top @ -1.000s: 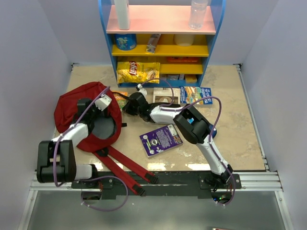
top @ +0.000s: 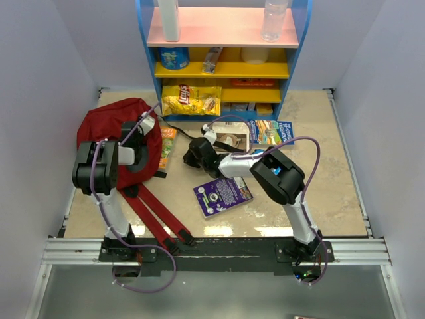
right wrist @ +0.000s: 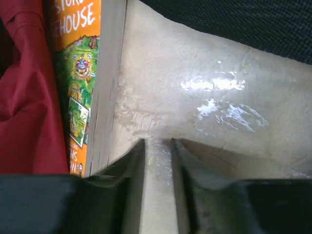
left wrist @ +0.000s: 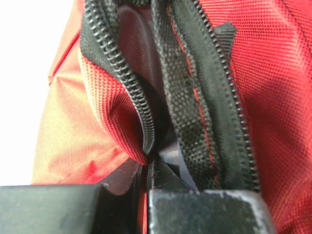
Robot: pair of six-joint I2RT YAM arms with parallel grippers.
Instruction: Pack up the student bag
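Observation:
The red bag (top: 109, 123) lies on the left of the table, its dark mouth facing up and its straps (top: 156, 216) trailing toward the front. My left gripper is shut on the red fabric at the zippered edge (left wrist: 129, 80) of the bag. A book with an orange and green cover (right wrist: 78, 73) lies against the bag's right side, partly covered by red cloth. To the right of this book, my right gripper stands part open above bare table, with nothing between its fingers. A purple book (top: 224, 197) lies flat in front of the right arm.
Behind the right arm are a pale-framed book (top: 231, 126) and a colourful book (top: 269, 131). A black strap (right wrist: 234, 29) runs across the table near the right gripper. The shelf (top: 222, 26) with a yellow chip bag (top: 191, 100) stands at the back. The table's right side is otherwise clear.
My left arm has moved toward the back, and the bag's mouth and straps have shifted left, baring more of the orange book. The right gripper has drawn rightward, away from that book.

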